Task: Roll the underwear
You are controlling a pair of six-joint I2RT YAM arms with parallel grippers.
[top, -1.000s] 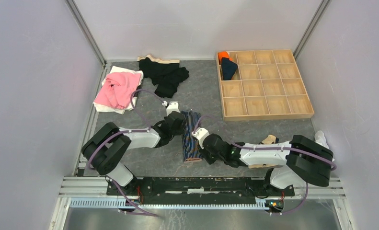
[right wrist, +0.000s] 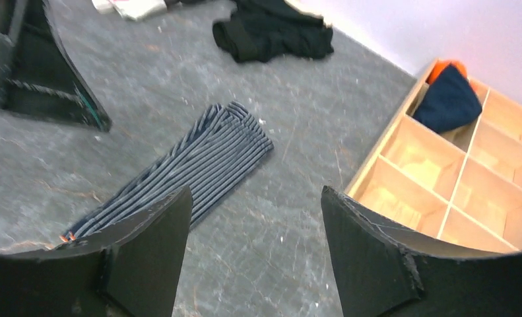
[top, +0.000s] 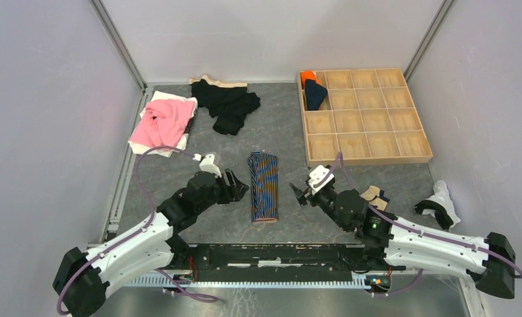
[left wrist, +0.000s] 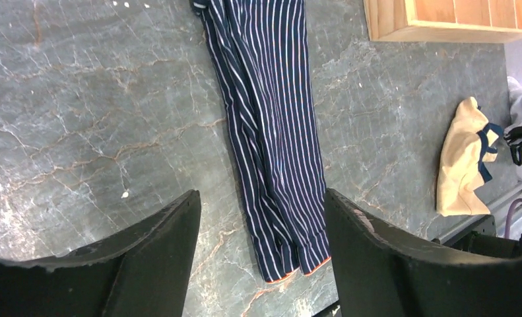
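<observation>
The striped underwear [top: 264, 188] lies on the grey floor between my arms, folded into a long narrow strip. In the left wrist view, the underwear [left wrist: 278, 125] runs from the top edge down to its orange-trimmed end. My left gripper [top: 239, 187] stands just left of the strip, its fingers [left wrist: 159, 247] apart and empty. To the right of the strip is my right gripper [top: 297, 195], with a wide empty gap between its fingers. From the right wrist view, the underwear [right wrist: 205, 158] lies flat, its lower end partly hidden by a finger.
A wooden divided box [top: 370, 161] stands at the back right, dark and orange cloth in its corner. Black cloth [top: 228, 105] and a pink cloth [top: 160, 123] lie at the back left. Beige cloth [top: 373, 197] and white cloth [top: 441, 201] lie at the right.
Both arms have pulled back from beside the underwear, left one leftward, right one rightward. Their grippers now stand apart from it, fingers spread. The underwear has stayed in place as a strip.
</observation>
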